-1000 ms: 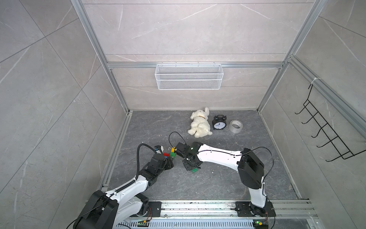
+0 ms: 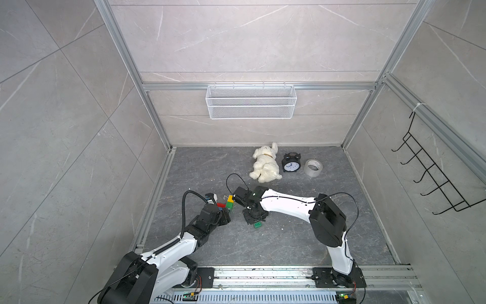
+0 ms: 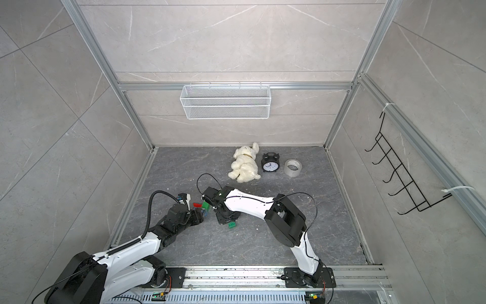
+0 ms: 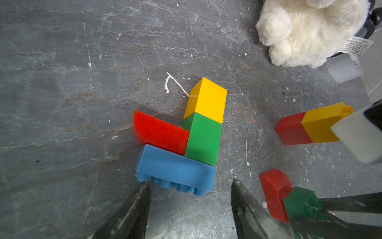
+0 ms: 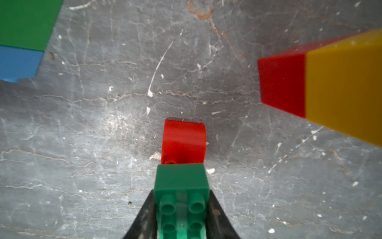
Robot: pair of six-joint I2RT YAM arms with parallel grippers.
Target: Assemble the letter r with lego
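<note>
In the left wrist view a yellow brick (image 4: 209, 101), green brick (image 4: 203, 141), red curved piece (image 4: 159, 135) and blue brick (image 4: 175, 169) form a group. My left gripper stands open below the blue brick. My right gripper is shut on a green brick (image 5: 181, 179), just below a red curved piece (image 5: 183, 139) in the right wrist view; whether they touch is unclear. To their right stands a red-and-yellow stack (image 5: 342, 83).
A white plush toy (image 2: 265, 164), black alarm clock (image 2: 291, 163) and tape roll (image 2: 313, 167) lie at the back. The outer left and right parts of the floor are clear.
My right arm and gripper have shifted slightly, the gripper down and to the back. The left arm looks unmoved.
</note>
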